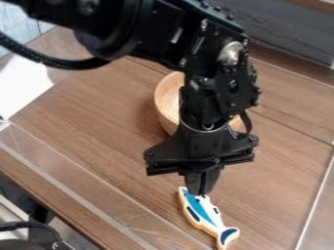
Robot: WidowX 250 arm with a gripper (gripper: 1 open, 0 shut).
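My black gripper (pixel 201 186) points straight down, its fingers close together, just over the upper end of a flat fish-shaped piece (pixel 206 215), cream with blue and white markings, lying on the wooden surface. The fingers look shut; whether they touch the fish is hard to tell. Behind the arm, a round wooden bowl (pixel 169 100) is partly hidden.
The wooden tabletop (pixel 92 132) is clear to the left and right of the fish. A dark grey panel runs along the back. At the lower left is the table's edge with dark items and a cable beyond it.
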